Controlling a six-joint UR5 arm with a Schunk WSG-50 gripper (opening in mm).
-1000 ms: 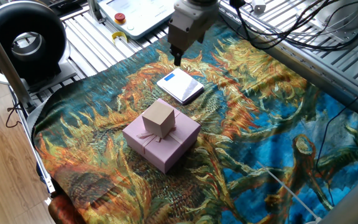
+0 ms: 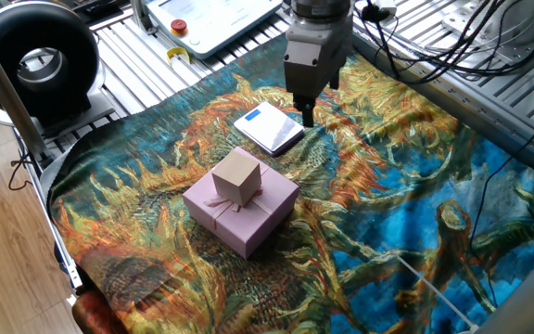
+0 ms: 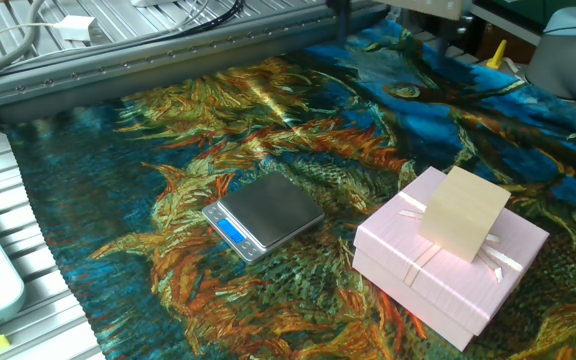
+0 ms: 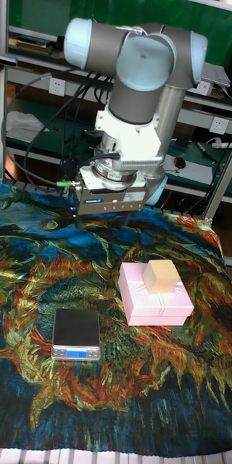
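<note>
A pink gift box [image 2: 241, 223] with a ribbon bow rests on the patterned cloth. On its lid sits a plain tan cube [image 2: 236, 178], turned at an angle to the box in the exterior view 2. Beside the box, apart from it, lies a small flat scale [image 3: 273, 215] with a lit blue display; its dark plate is bare. My gripper [image 2: 321, 96] hangs above the cloth, clear of box, cube and scale. Its two dark fingers [image 2: 307, 113] stand apart with nothing seen between them, so it looks open. In the exterior view 3, the gripper [image 4: 103, 221] is blurred at its tips.
Sunflower-patterned cloth [image 2: 146, 186] covers the table, with free room around the objects. Loose black cables [image 2: 434, 56] run along the back right. A teach pendant [image 2: 216, 20] with a red button lies at the back edge; a black ring-shaped object [image 2: 72, 46] stands at the left.
The box, cube and scale have stayed put.
</note>
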